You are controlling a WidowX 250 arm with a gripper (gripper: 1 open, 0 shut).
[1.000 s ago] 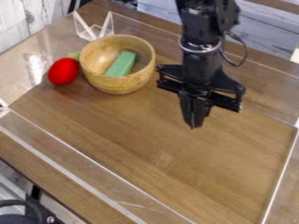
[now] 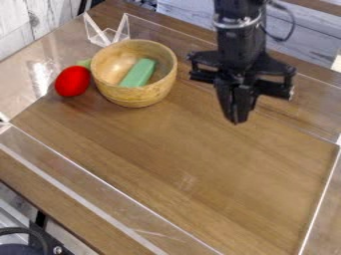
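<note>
The robot arm with its gripper [image 2: 237, 95] hangs over the upper right of the wooden table, dark and blurred; whether it is open or shut is unclear. Left of it a wooden bowl [image 2: 155, 88] holds a green block [image 2: 138, 73]. A red tomato-like object [image 2: 74, 80] lies on the table left of the bowl.
A white wire-like object [image 2: 107, 30] stands behind the bowl at the upper left. The middle and front of the wooden table [image 2: 173, 179] are clear. Pale edges border the table, with a dark curved item at the lower left corner.
The arm and gripper have moved back, up the picture, and slightly right. The bowl, green block and red object look unmoved.
</note>
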